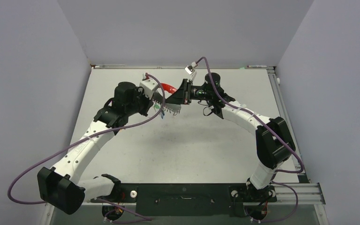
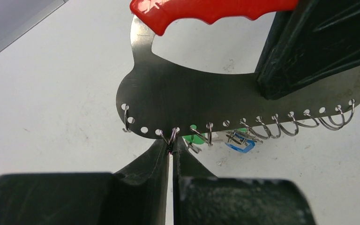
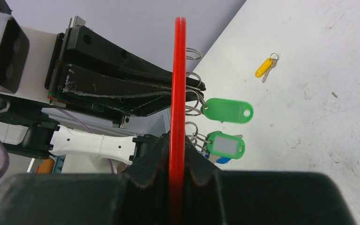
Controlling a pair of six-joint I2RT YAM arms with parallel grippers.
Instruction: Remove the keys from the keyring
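Observation:
A metal plate with a red handle and rings along its holed lower edge is held by my right gripper (image 1: 171, 99), shut on it; in the right wrist view it stands edge-on. My left gripper is shut at one of the rings, its tips meeting just below the plate's edge; whether the ring is between them is hard to tell. Green key tags (image 3: 227, 110) and a blue one (image 2: 243, 146) hang from rings, with keys partly hidden behind them.
A yellow tag with a key (image 3: 264, 67) lies on the white table (image 1: 183, 150). The table is largely clear around the arms; walls bound it at back and sides.

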